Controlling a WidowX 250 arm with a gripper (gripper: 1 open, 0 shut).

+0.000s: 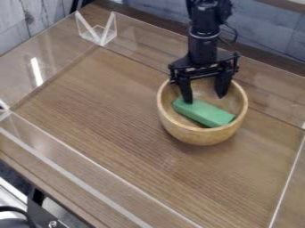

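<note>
A round wooden bowl [191, 132] stands on the table at centre right. Inside it lies a green block [205, 112]. My black gripper [202, 89] comes down from the top over the bowl's back part, fingers spread apart and dipping inside, one on the left near the block's upper end, the other toward the right. I see nothing held between them.
The wooden table [95, 142] is clear to the left and front. Clear plastic pieces [98, 28] are at the back left and along the edges. A grey wall runs behind.
</note>
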